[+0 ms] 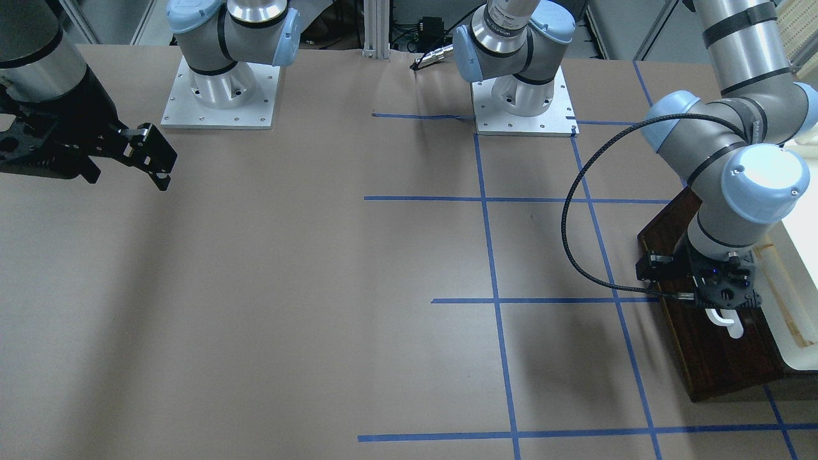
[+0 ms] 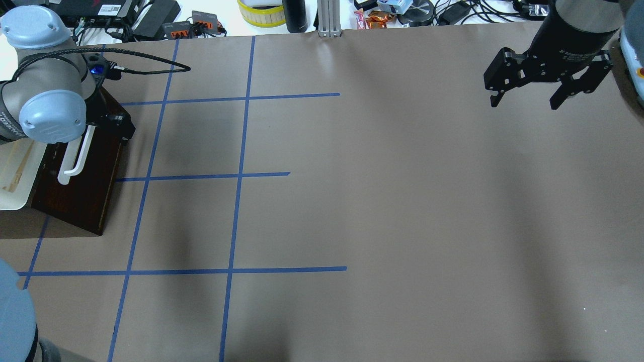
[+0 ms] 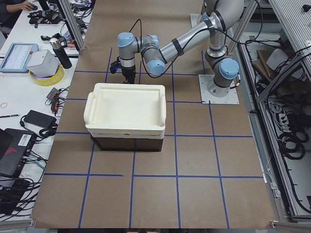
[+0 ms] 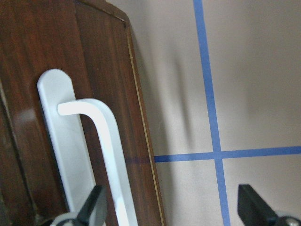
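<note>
A dark wooden box (image 1: 717,368) with a white liner (image 3: 125,109) stands on the taped table, a white handle (image 4: 114,165) on its dark face. The handle is upright-mounted on a white plate and bends into an L. My gripper hangs over this face, its fingertips apart: one over the handle's plate, the other over the table beside the box. Nothing shows gripped. In the front view the wrist housing covers most of the handle's upper part.
A second black gripper (image 2: 546,75) hangs over the far side of the table. Other arm bases stand at the back in the front view. The middle of the taped table (image 2: 392,199) is clear; a cable loops out from my wrist.
</note>
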